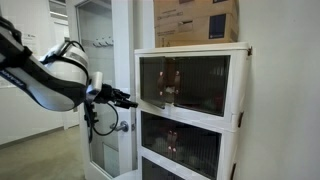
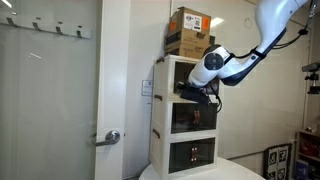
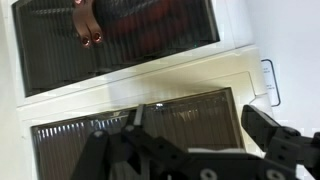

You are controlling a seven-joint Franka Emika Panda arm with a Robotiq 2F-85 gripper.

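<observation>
A white cabinet with dark ribbed doors stands against the wall. Its upper left door looks slightly ajar at the handle side in exterior view 1. Brown handles hang at the middle of the upper doors, and one brown strap handle shows at the top left of the wrist view. My gripper is open, its fingers wide apart in front of the cabinet, with nothing seen between them. In exterior view 1 the gripper is beside the cabinet's left edge, below handle height.
Cardboard boxes are stacked on the cabinet. Close to its left stands a glass-paned door with a metal handle. A pale round table lies in front; bare wall is to the cabinet's right.
</observation>
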